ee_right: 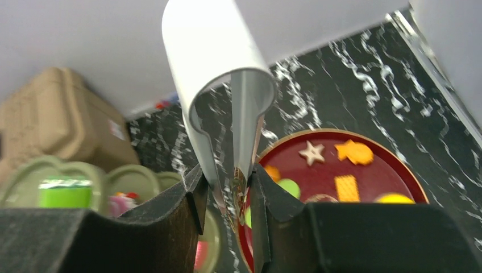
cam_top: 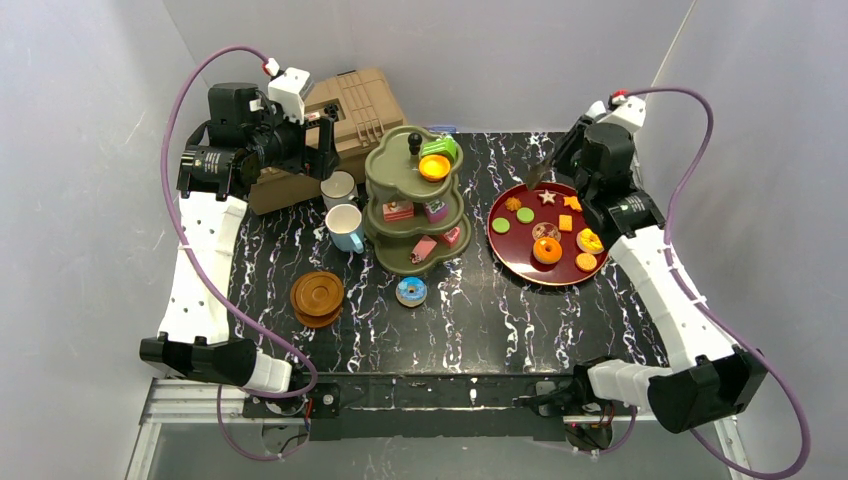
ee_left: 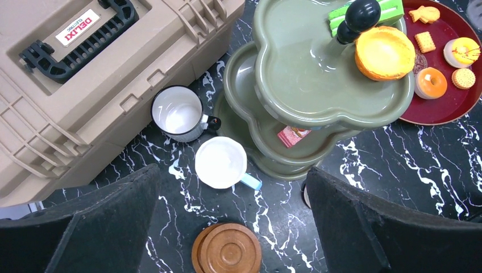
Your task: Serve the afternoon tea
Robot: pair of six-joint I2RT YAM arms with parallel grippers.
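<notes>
My right gripper holds white-and-metal serving tongs over the back of the red tray of sweets: cookies, donuts, green rounds. My left gripper is open and empty above two mugs, white and light blue. The three-tier green stand carries an orange tart and a green item on top, with pink pieces on the lower tiers. A blue donut lies in front of the stand.
A tan case fills the back left. Stacked wooden coasters lie at front left. The marble table is clear at front centre and behind the tray.
</notes>
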